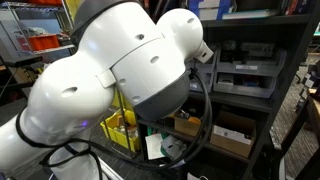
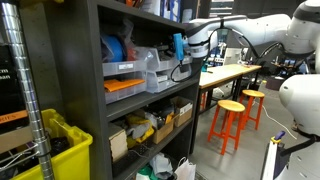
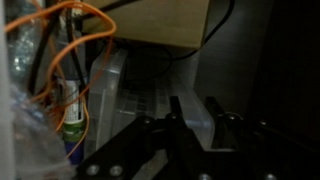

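In the wrist view, the dark fingers of my gripper reach in from the bottom, at the edge of a clear plastic bin (image 3: 112, 95). Pale plastic shows between the fingertips, so the fingers appear shut on the bin's edge, though the picture is very dark. Exterior view 2 has the arm (image 2: 228, 27) reaching across to the clear bins (image 2: 160, 80) on the shelf; the fingers are too small to make out there. From exterior view 1, the big white arm (image 1: 130, 60) hides the gripper, while grey-clear bins (image 1: 245, 85) show on the shelves.
Orange cables (image 3: 66, 48) and a cardboard box (image 3: 165, 22) lie close to the bin. A dark shelf upright (image 2: 80, 80) stands beside the bins. Lower down are cardboard boxes (image 1: 232, 132) and a yellow bin (image 2: 63, 150). Orange stools (image 2: 228, 122) stand on the open floor.
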